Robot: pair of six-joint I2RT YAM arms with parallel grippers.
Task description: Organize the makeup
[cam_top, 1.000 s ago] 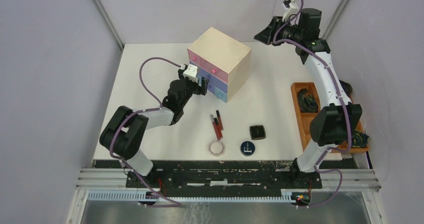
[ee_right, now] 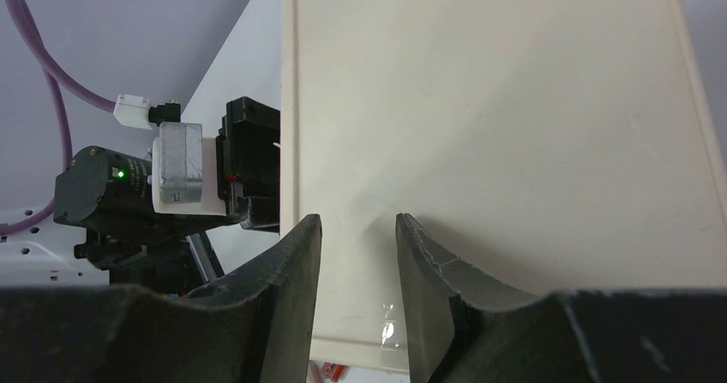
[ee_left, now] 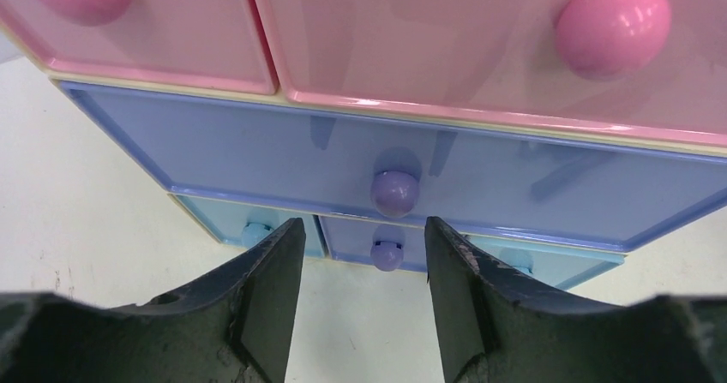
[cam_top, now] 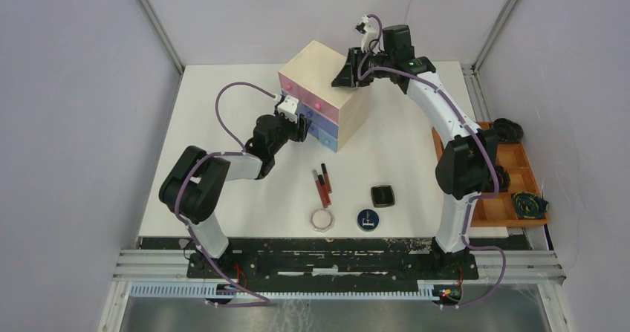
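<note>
A cream drawer box (cam_top: pixel 319 64) stands at the back of the table, its pink, purple and blue drawers shut. My left gripper faces its front with fingers part open, nothing between them; beyond the gap shows the purple drawer's knob (ee_left: pixel 395 194). Over the box's top my right gripper stands open and empty. In front lie red and black makeup sticks (cam_top: pixel 322 188), a white round compact (cam_top: pixel 322 220), a dark blue round compact (cam_top: pixel 368 220) and a black square compact (cam_top: pixel 382 196).
At the right edge is an orange wooden tray (cam_top: pixel 486 212) with dark coiled items, partly under the right arm. The table (cam_top: pixel 416 146) is otherwise bare right of the box and at the far left.
My right gripper has swung left and come over the box's top. The left gripper has shifted slightly right, close to the drawer fronts. The makeup and box have not moved.
</note>
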